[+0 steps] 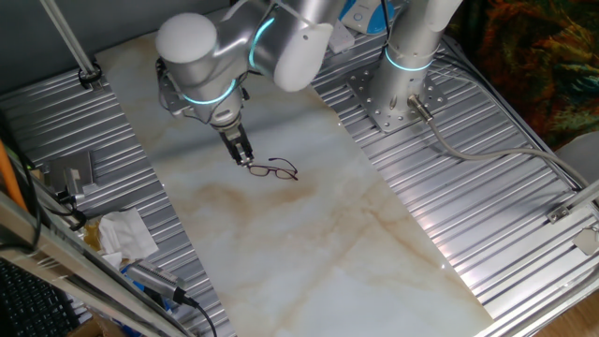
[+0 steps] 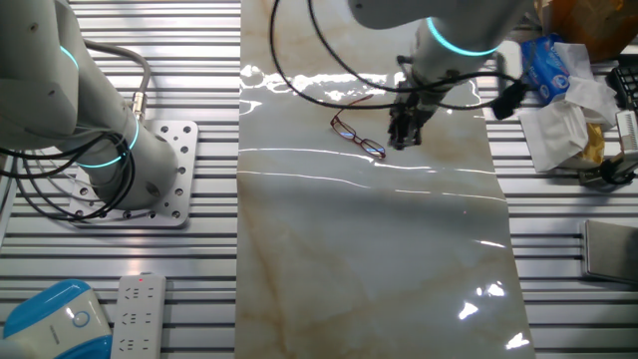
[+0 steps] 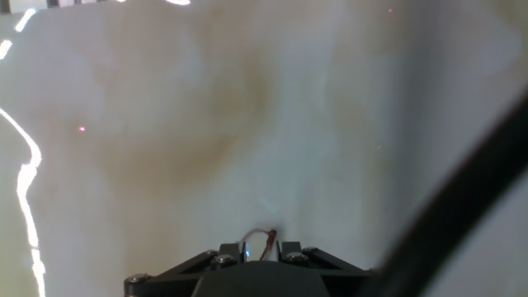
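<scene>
A pair of dark reddish-framed glasses [image 1: 271, 169] lies on the marbled sheet [image 1: 309, 253], one temple arm spread out. My gripper [image 1: 243, 161] points down at the glasses' left end in exterior view 1, its fingertips very close to the frame. Exterior view 2 has the glasses [image 2: 358, 140] just left of the dark gripper [image 2: 403, 142]. In the wrist view, a gap shows between the fingers, so the gripper is open. Part of the glasses [image 3: 271, 238] appears in line with that gap; the rest is hidden below. Whether a finger touches the frame cannot be told.
Most of the marbled sheet is bare. A white power strip [image 2: 139, 314] and a blue-white device [image 2: 62, 321] lie beside the robot's base [image 2: 159, 184]. Crumpled white paper [image 1: 126, 234] and a grey cylindrical tool [image 1: 154, 279] sit off the sheet's left edge.
</scene>
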